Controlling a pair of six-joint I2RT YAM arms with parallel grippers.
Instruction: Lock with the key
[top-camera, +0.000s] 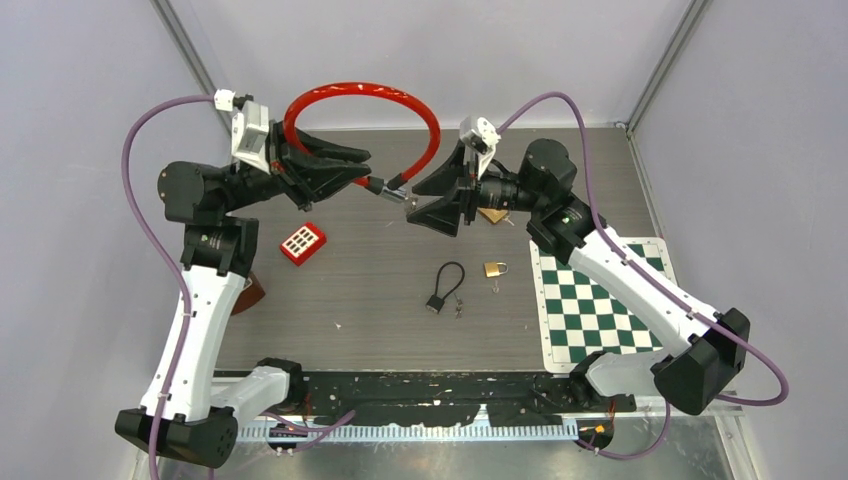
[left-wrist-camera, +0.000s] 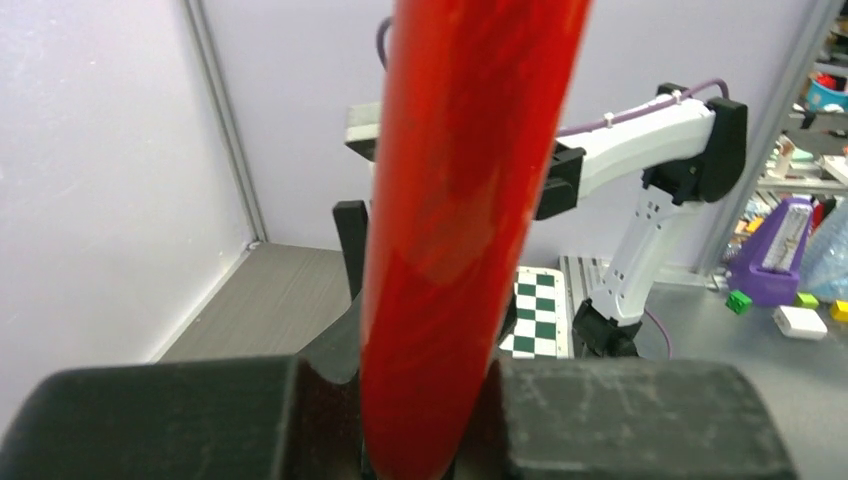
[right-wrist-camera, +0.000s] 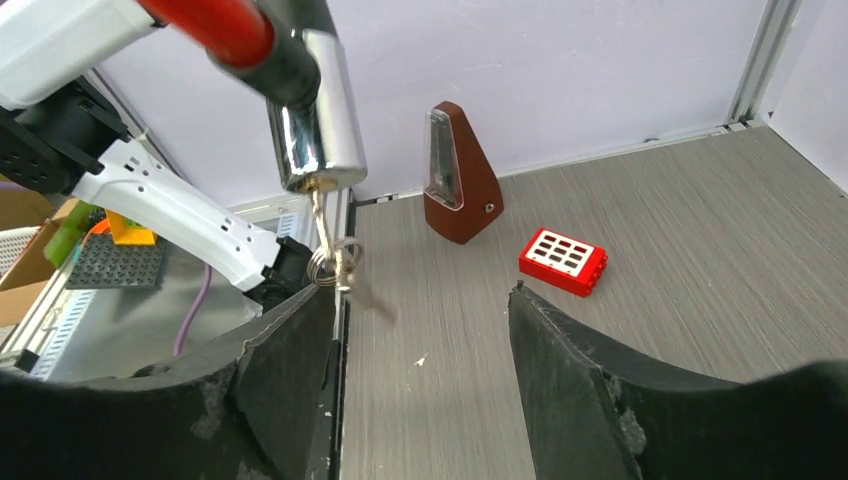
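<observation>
The red cable lock (top-camera: 362, 90) is held up in a loop, with my left gripper (top-camera: 350, 168) shut on its red tubing (left-wrist-camera: 460, 220). Both black cable ends meet at the silver lock cylinder (right-wrist-camera: 318, 125), which points toward the right arm. A key (right-wrist-camera: 320, 212) sticks out of the cylinder's end, with small rings (right-wrist-camera: 335, 262) dangling from it. Facing the cylinder, my right gripper stands open, its fingers spread wide with nothing gripped. In the right wrist view the key hangs beyond the left finger's tip. Whether the bolt is engaged cannot be seen.
On the table lie a black cable lock (top-camera: 435, 303), small keys (top-camera: 459, 306), a brass padlock (top-camera: 492, 269) and a red box (top-camera: 303, 243). A brown metronome (right-wrist-camera: 462, 180) stands at the left, a chessboard (top-camera: 556, 340) at the right. The middle of the table is mostly clear.
</observation>
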